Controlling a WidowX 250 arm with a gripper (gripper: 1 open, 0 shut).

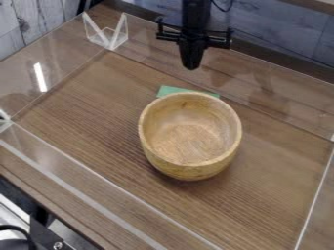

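Note:
A large tan wooden bowl (190,156) rests on the wooden table, right of centre. Just behind it lies a flat green item (178,92), partly hidden by the bowl's rim. The black gripper (193,62) hangs above the back of the table, behind the green item and apart from it. It looks shut, with nothing visible between its fingers.
The wooden table (78,127) has free room to the left, right and front of the bowl. White tape or plastic pieces sit along the left side, and a dark cable lies at the bottom left corner.

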